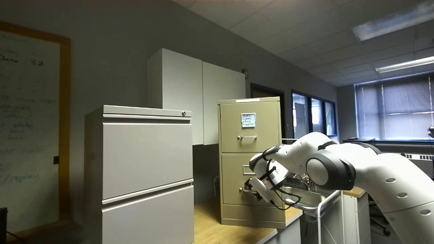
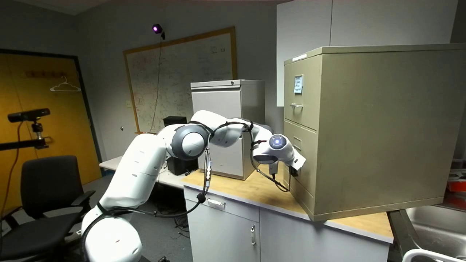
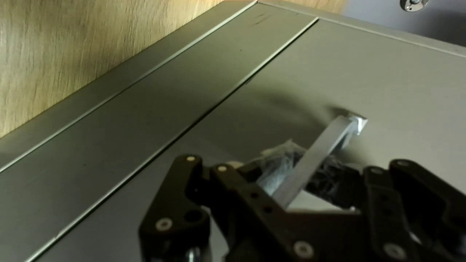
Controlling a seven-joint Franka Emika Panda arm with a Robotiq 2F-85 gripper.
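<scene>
A tan two-drawer filing cabinet stands on the counter with both drawers closed. In exterior view 1 my gripper is at the handle of the lower drawer. From the wrist, the light metal handle runs diagonally at the fingers of my gripper, which is shut. Clear wrapping shows on the left fingertip, and dark wrapping on the right one. The handle's near end is hidden by the gripper. Exterior view 2 shows the gripper close against the cabinet front.
A grey filing cabinet stands to the left in exterior view 1. The wooden counter is clear in front of the tan cabinet's drawers. A sink lies to its right. Cables hang from the wrist.
</scene>
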